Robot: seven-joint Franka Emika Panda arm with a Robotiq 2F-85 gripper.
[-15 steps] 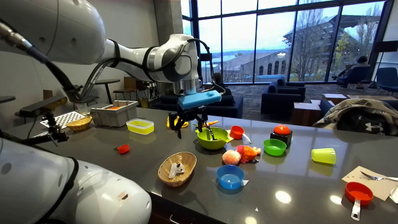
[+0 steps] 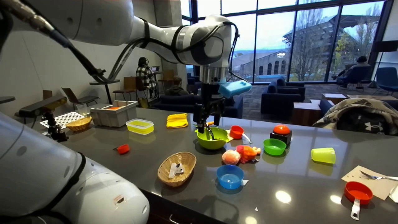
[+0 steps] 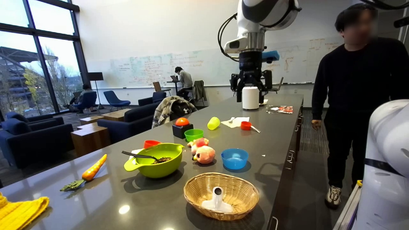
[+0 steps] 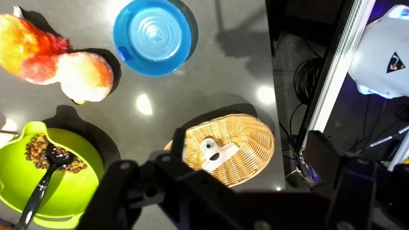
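My gripper (image 2: 209,122) hangs in the air, visually in front of the green bowl (image 2: 204,142) in the first exterior view. In the wrist view its dark fingers (image 4: 178,143) are spread wide, and nothing shows between them. A wicker basket (image 4: 264,143) holding a white clip (image 4: 220,155) appears below and beyond the gap. The green bowl contains small brown bits and a black spoon (image 4: 36,195), whose handle leans over the rim. A blue bowl (image 4: 153,36) and an orange-pink plush toy (image 4: 38,57) sit on the counter.
Around lie a carrot (image 3: 94,170), yellow cloth (image 2: 177,121), small green bowl (image 2: 275,147), red-topped button box (image 2: 281,134), yellow cup (image 2: 323,155) and red measuring cup (image 2: 358,192). A white canister (image 3: 250,97) appears behind the gripper. A person (image 3: 356,88) stands beside the counter.
My gripper has shifted to the right and higher in the first exterior view, and the wrist has turned. The counter items have not visibly moved.
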